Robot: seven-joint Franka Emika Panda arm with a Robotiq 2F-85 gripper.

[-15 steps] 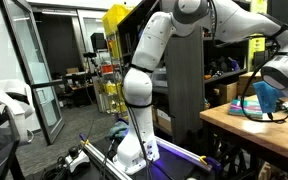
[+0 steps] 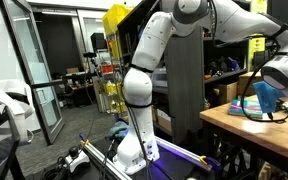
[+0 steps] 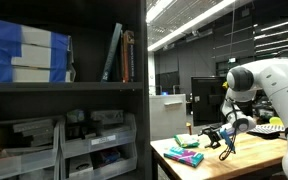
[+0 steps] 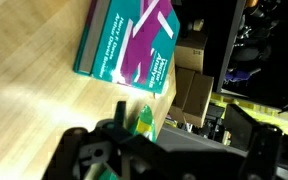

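On the wooden table (image 3: pixel 224 166) lies a teal and magenta book (image 4: pixel 136 42), flat, in the upper middle of the wrist view; the same book (image 3: pixel 183 156) is near the table's left end in exterior view 2. A green item (image 4: pixel 145 121) shows low in the wrist view, partly covered by my gripper. Its fingers are wide apart with nothing gripped between them, and the teal book is beyond the tips. In exterior view 2 my gripper (image 3: pixel 223 145) is to the right of the books, above the table. Exterior view 1 hides the fingertips.
A dark shelf holds upright books (image 3: pixel 126 57), blue-and-white boxes (image 3: pixel 29 50) and clear drawers (image 3: pixel 94 148). Cardboard (image 4: pixel 194 93) and dark bins (image 4: pixel 246 50) are past the table edge in the wrist view. Bare wood lies left of the book there.
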